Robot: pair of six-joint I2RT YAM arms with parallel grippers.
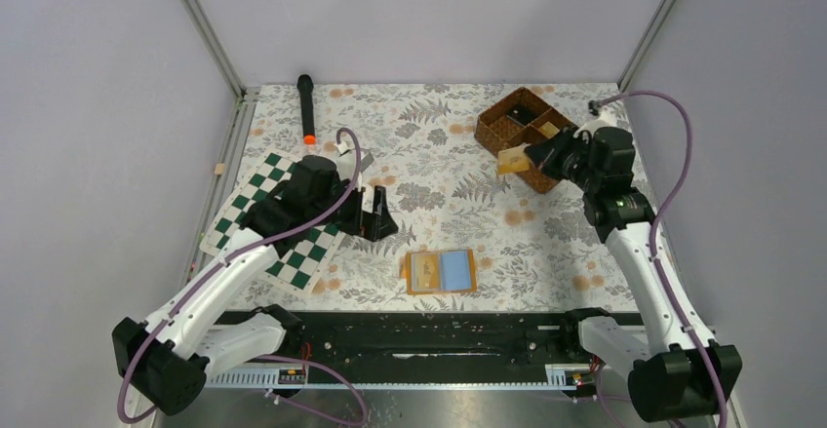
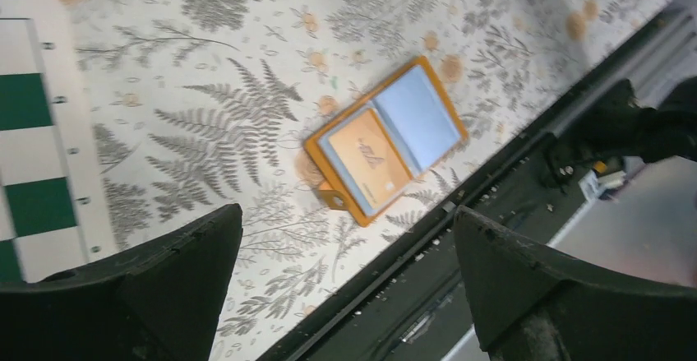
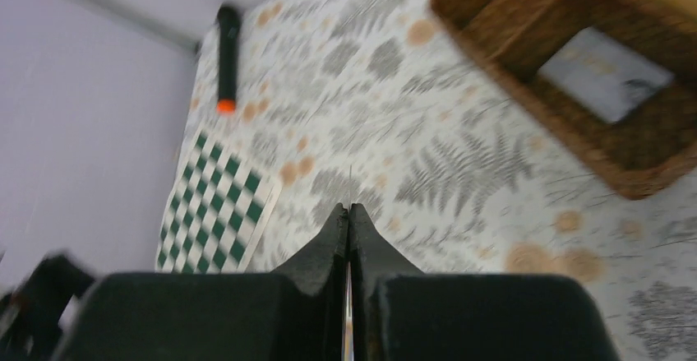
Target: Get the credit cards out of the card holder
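Note:
The open card holder (image 1: 474,268) lies flat near the table's front edge, its tan border framing two pockets. A gold card (image 2: 370,154) shows in one pocket and a light blue panel (image 2: 417,117) in the other. My right gripper (image 1: 535,157) is shut on a yellow card (image 1: 512,160), beside and partly over the basket at the back right. In the right wrist view that card is only a thin edge between the fingers. My left gripper (image 1: 381,224) stands open and empty, to the left of and above the holder.
The brown divided basket (image 1: 498,122) stands back right, partly hidden by the right arm; a whitish card (image 3: 604,73) lies in one compartment. A checkered board (image 1: 246,204) is under the left arm. A black microphone (image 1: 306,106) lies back left. Mid-table is clear.

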